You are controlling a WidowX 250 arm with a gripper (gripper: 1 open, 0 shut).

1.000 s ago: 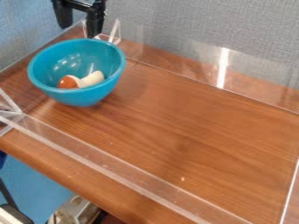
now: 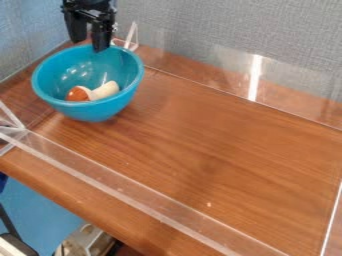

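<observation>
A teal bowl point(image 2: 123, 99) sits at the left of the wooden table, holding a small toy mushroom point(image 2: 94, 92) with an orange-red cap and pale stem. My black gripper point(image 2: 88, 40) hangs above the bowl's back rim, its fingers pointing down. Nothing is between the fingers.
The table point(image 2: 221, 150) is bare to the right of the bowl. Clear low walls line its edges, with white frames at the left. A grey textured wall stands behind, and a blue floor shows at the lower left.
My gripper has moved down toward the bowl over the last second. The bowl and mushroom look unmoved.
</observation>
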